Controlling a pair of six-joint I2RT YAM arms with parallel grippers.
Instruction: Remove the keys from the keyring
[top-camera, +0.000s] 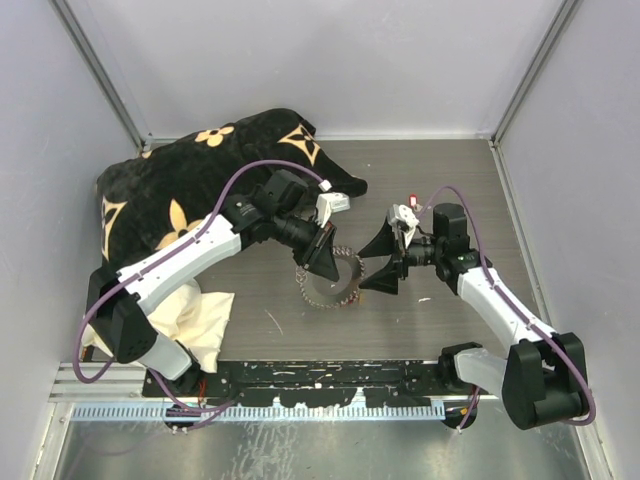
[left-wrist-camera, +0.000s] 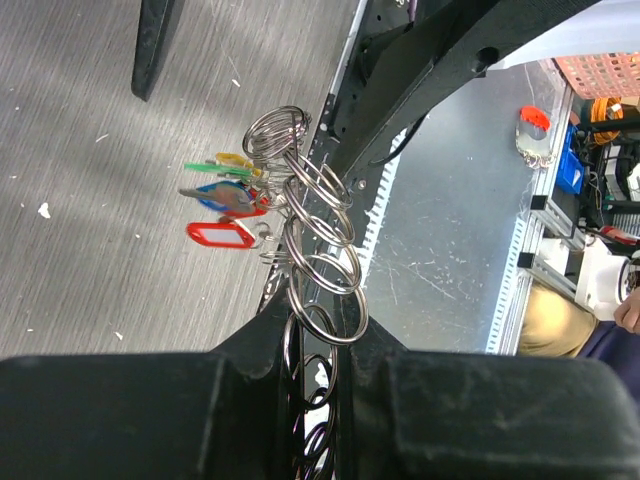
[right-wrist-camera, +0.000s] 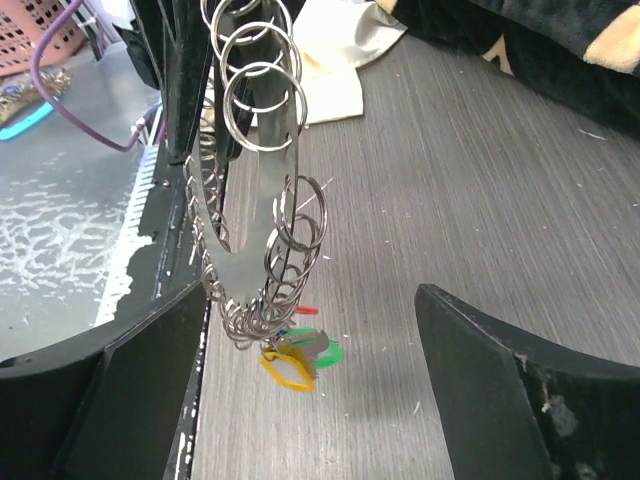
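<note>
A large keyring (top-camera: 306, 295) strung with many steel rings hangs from my left gripper (top-camera: 324, 246), which is shut on it. In the left wrist view, coloured keys (left-wrist-camera: 219, 232) in red, blue, green and yellow dangle among the rings; in the right wrist view, keys (right-wrist-camera: 290, 370) hang at the bottom. My right gripper (top-camera: 381, 263) stands open just right of the hanging keyring, its fingers either side of it in the right wrist view.
A black patterned blanket (top-camera: 191, 165) covers the back left, with a cream cloth (top-camera: 205, 325) at front left. The grey table (top-camera: 440, 320) is largely clear around the grippers.
</note>
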